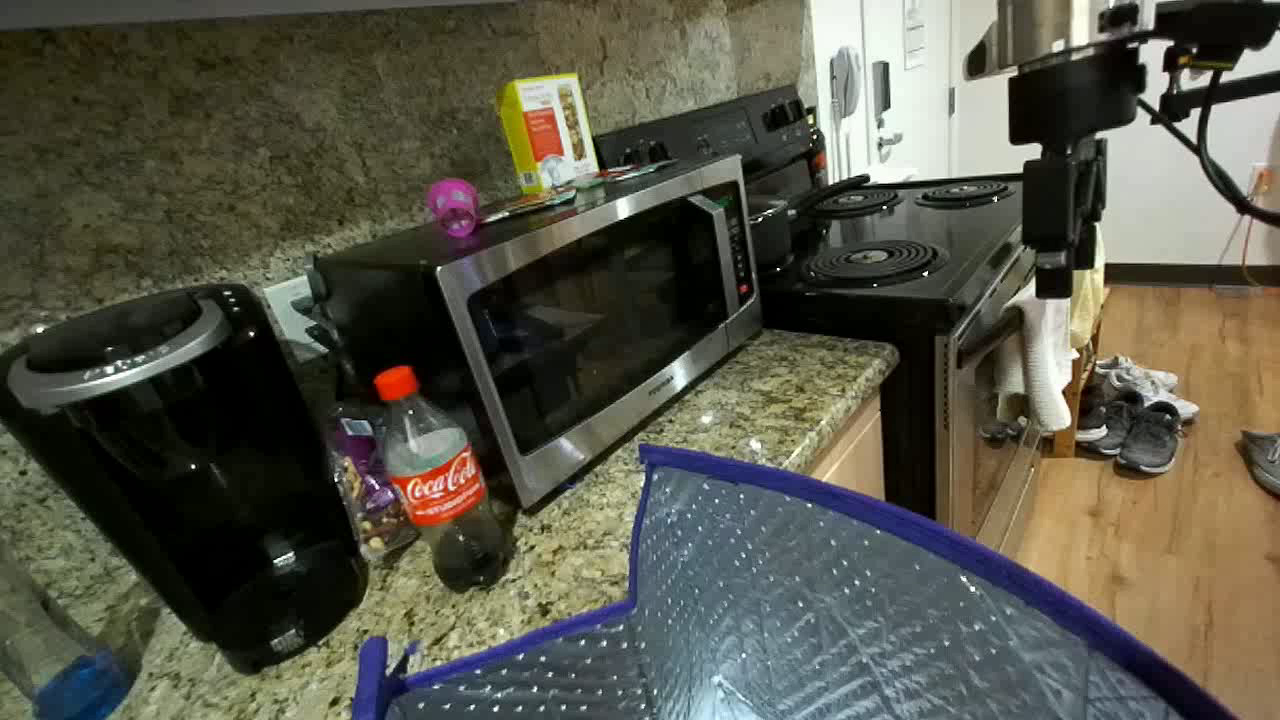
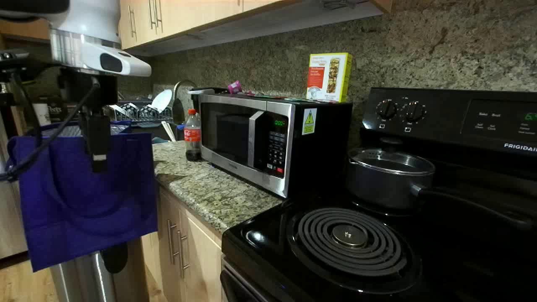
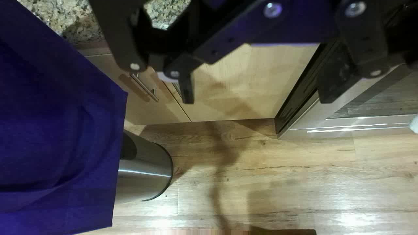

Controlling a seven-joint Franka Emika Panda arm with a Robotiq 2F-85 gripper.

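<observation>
My gripper is open, its two fingers spread wide over bare floor and cabinet front in the wrist view. Exterior view 1 has the gripper (image 1: pixel 1056 270) hanging at upper right, pointing down. From the other side the gripper (image 2: pixel 99 161) appears in front of a purple bag (image 2: pixel 90 211). A silver and black microwave (image 2: pixel 234 133), door closed, stands on the granite counter. On top of it are a pink cup (image 1: pixel 452 206) lying tipped and a yellow box (image 1: pixel 549 132). Beside the microwave stands a Coca-Cola bottle (image 1: pixel 439 480) with a red cap.
A black coffee maker (image 1: pixel 192 468) occupies the counter's left end. The black stove (image 2: pixel 347 246) adjoins the microwave, with a lidded pot (image 2: pixel 390 178) on it. The bag, with a silvery lining (image 1: pixel 816 600), rises beside the counter. Below it stands a steel bin (image 3: pixel 145 168). Open floor lies under the gripper.
</observation>
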